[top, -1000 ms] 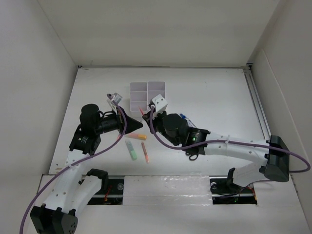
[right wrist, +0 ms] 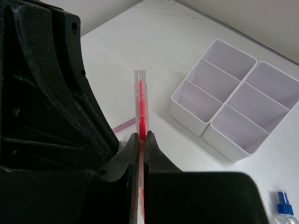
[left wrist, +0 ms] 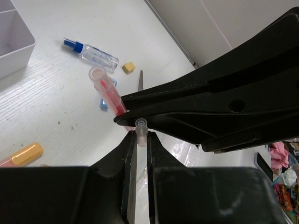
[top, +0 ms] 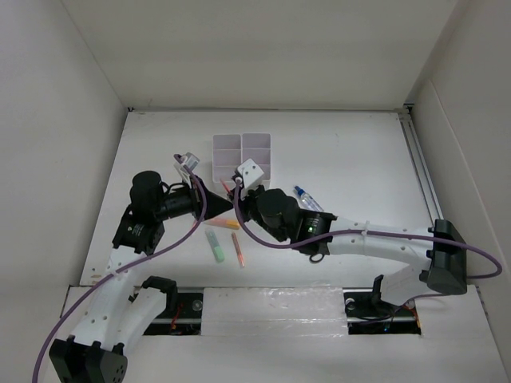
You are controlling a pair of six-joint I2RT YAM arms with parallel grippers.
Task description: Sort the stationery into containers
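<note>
My right gripper is shut on a slim clear pen with a red core, which stands out past its fingers; the same pen is at the right fingertips in the left wrist view. My left gripper is shut on a thin item with a translucent end (left wrist: pixel 141 126); its remaining length is mostly hidden by the fingers. Both grippers are very close together, just in front of the white compartment container (top: pixel 241 167). On the table lie an orange-ended marker (top: pixel 226 223), a green item (top: pixel 215 246) and an orange pen (top: pixel 238 250).
A blue-capped clear bottle (top: pixel 308 199) lies right of the container. Nearby are a small yellowish block (left wrist: pixel 128 67) and a blue item (left wrist: pixel 103 104), seen from the left wrist. Visible container compartments look empty. The table's back right is clear.
The right gripper has shifted left with its red pen, closing in on the left gripper. My left arm looks still, and the table items have kept their places.
</note>
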